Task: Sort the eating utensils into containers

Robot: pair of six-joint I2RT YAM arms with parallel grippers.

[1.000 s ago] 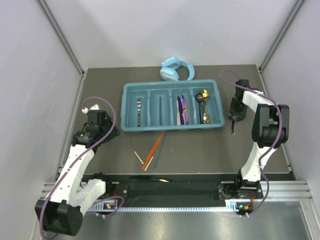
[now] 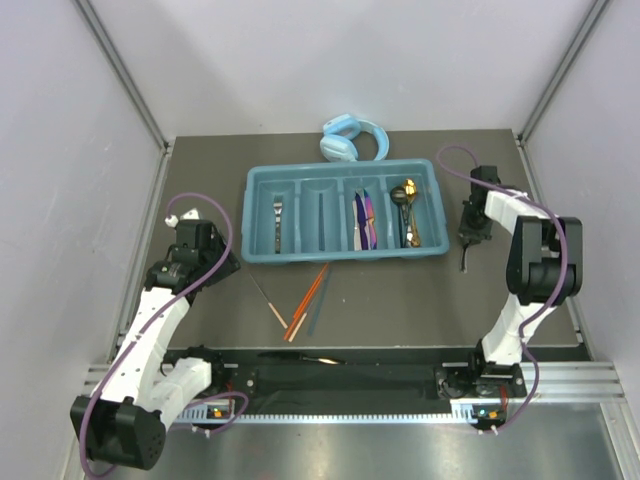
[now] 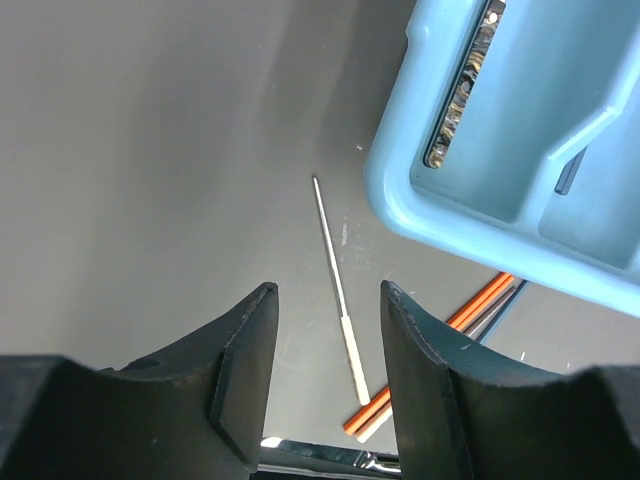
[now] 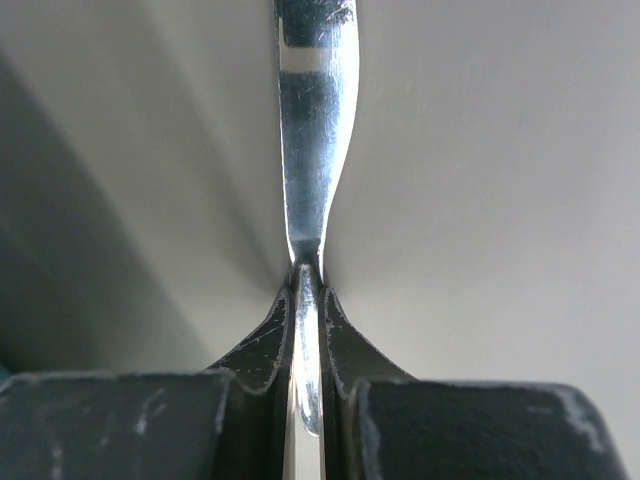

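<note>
My right gripper (image 2: 470, 228) is shut on a silver knife (image 4: 318, 140) right of the blue tray (image 2: 285, 258); in the right wrist view the blade runs up from between its fingertips. My left gripper stands open above the mat, left of the tray, nothing between its fingers. In the tray lie a fork (image 2: 277, 225), a thin utensil (image 2: 321, 222), purple knives (image 2: 362, 222) and spoons (image 2: 409, 200). Outside it lie a thin white-handled stick (image 3: 350, 350), orange chopsticks (image 2: 301, 307) and a dark stick (image 2: 318, 305) beside them.
Blue headphones (image 2: 338, 145) sit behind the tray. A dark utensil with a gold part (image 2: 322, 360) lies along the front edge. White walls enclose the mat at back and sides. The mat's front right is clear.
My right gripper has shifted slightly with the knife at the right of the mat. The left arm looks still.
</note>
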